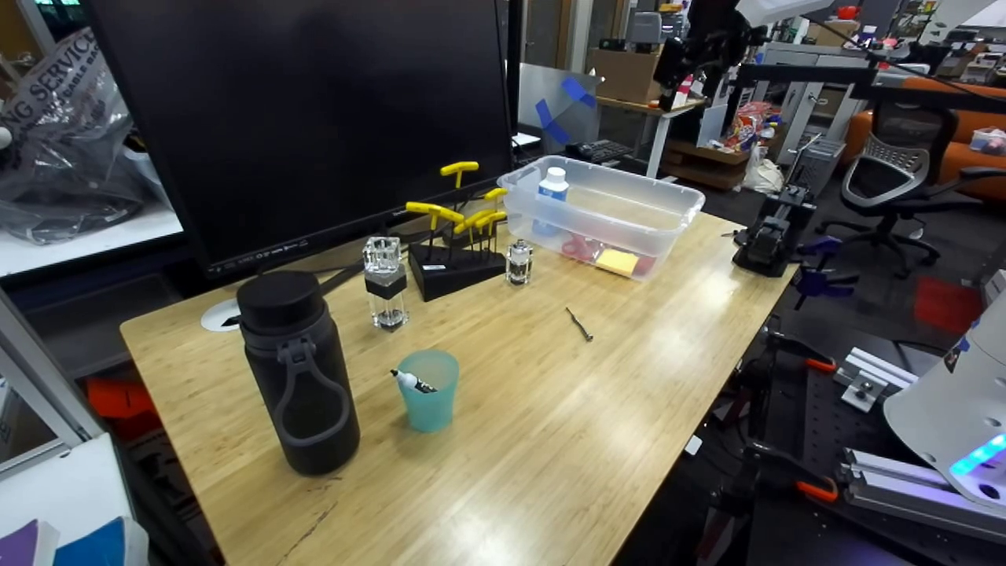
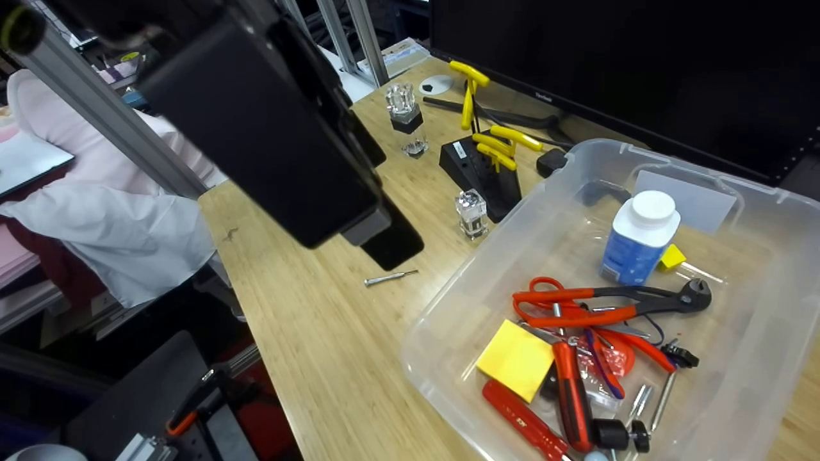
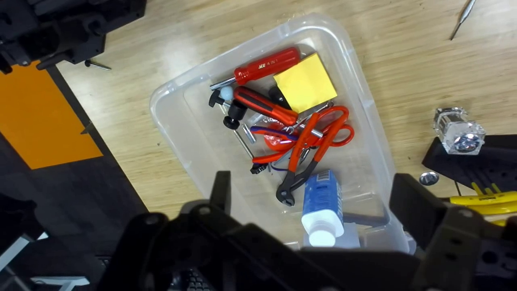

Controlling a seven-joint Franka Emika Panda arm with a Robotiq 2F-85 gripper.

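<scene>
Below my open gripper in the wrist view lies a clear plastic bin (image 3: 361, 72). Nothing is held between the fingers. The bin contains a blue and white bottle (image 3: 322, 199), orange-handled pliers (image 3: 294, 165), a yellow sticky-note pad (image 3: 306, 83), a red screwdriver (image 3: 267, 65) and a red-black handled tool (image 3: 265, 105). From the side, the gripper hangs high above the table near the bin (image 1: 684, 203). In exterior view 2 the dark arm hides part of the table's far left, and the bottle (image 2: 639, 238) stands upright.
A black bottle (image 1: 297, 377) and a teal cup (image 1: 431, 406) holding a marker (image 1: 413, 381) stand at the table's near end. A yellow-handled hex key stand (image 1: 453, 272), clear shakers (image 1: 384, 283) and a thin metal tool (image 1: 579, 325) share the table. A monitor (image 1: 311, 113) lines the back.
</scene>
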